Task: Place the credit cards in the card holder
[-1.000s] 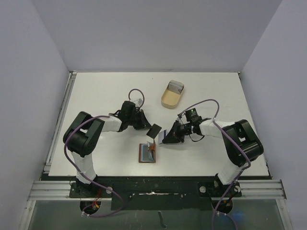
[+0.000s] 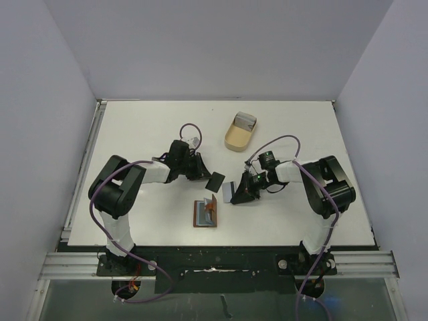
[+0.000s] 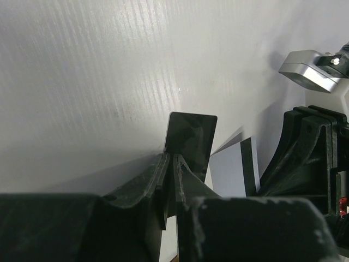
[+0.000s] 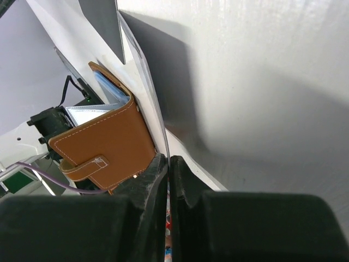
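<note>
A dark card [image 2: 215, 182] lies flat on the table at my left gripper [image 2: 204, 174]; in the left wrist view it is seen behind the fingertips [image 3: 173, 159]. A pale card with a dark stripe [image 2: 227, 192] is at my right gripper [image 2: 237, 192]; in the right wrist view it is seen edge-on between the closed fingertips. The brown leather card holder [image 2: 205, 212] lies open below both grippers, with clear sleeves inside.
A tan box [image 2: 239, 136] with cards at one end sits at the back right. The white table [image 2: 147, 117] is clear at the back left and far right.
Compared with a second ago, the right gripper and pale card have shifted slightly, and the dark card has turned a little. The left arm is nearly unchanged.
</note>
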